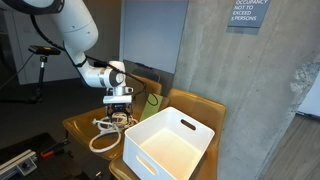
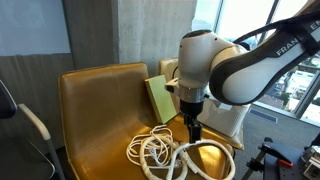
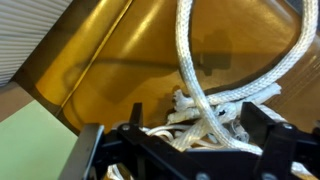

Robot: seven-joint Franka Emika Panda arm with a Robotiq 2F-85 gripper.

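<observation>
White rope [image 2: 153, 149] lies in loops and a tangle on the tan leather seat [image 2: 95, 118]. Just above it hangs my gripper, pointing down, its dark fingers [image 3: 136, 140] spread wide on either side of the tangle. In the wrist view, rope strands [image 3: 188, 75] run across the gap between the fingers, and frayed ends lie bunched there. The fingers are open, and no strand looks pinched. From the first exterior view, the gripper [image 1: 118, 103] is low over the rope; contact with it cannot be made out.
A large white bin [image 1: 170, 142] stands open and looks empty, right of the rope. Between them a green book-like item [image 2: 161, 100] leans upright against the seat back. A grey wall is behind. Bare seat lies left of the rope in the second exterior view.
</observation>
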